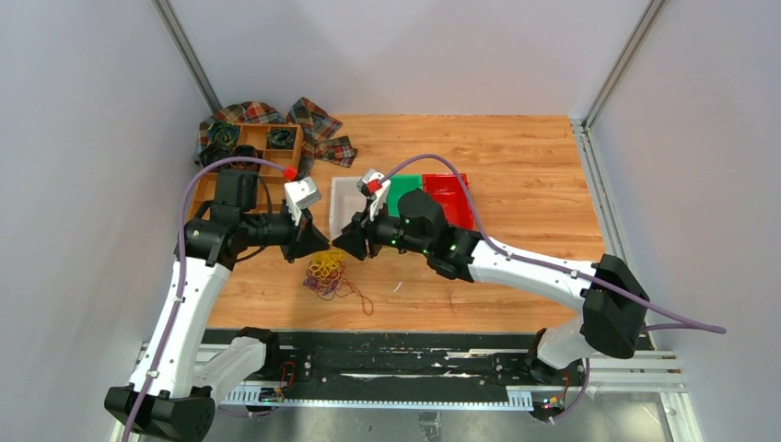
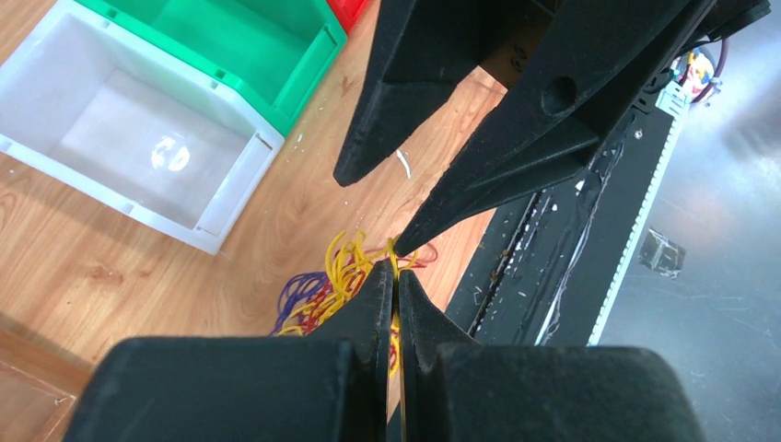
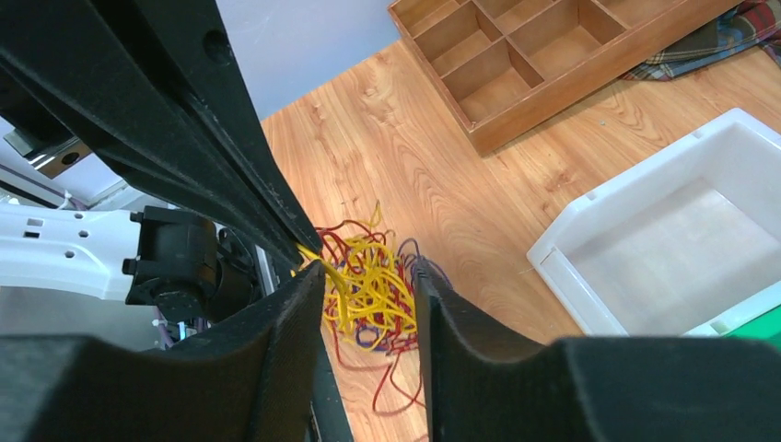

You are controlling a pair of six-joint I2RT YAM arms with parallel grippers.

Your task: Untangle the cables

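Note:
A tangle of yellow, red and purple cables (image 1: 327,272) hangs beneath my left gripper (image 1: 322,242), which is shut on a yellow strand; the left wrist view shows the bundle (image 2: 341,276) behind the shut fingers. My right gripper (image 1: 345,242) faces it from the right, very close, its fingers parted on either side of the hanging cables (image 3: 373,295). In the right wrist view the yellow strand runs down from the left gripper's tips toward the right fingers.
White (image 1: 353,189), green (image 1: 403,184) and red (image 1: 445,189) bins stand behind the grippers. A wooden divider box (image 1: 276,133) with a plaid cloth (image 1: 313,120) is at the back left. The table's right side is clear.

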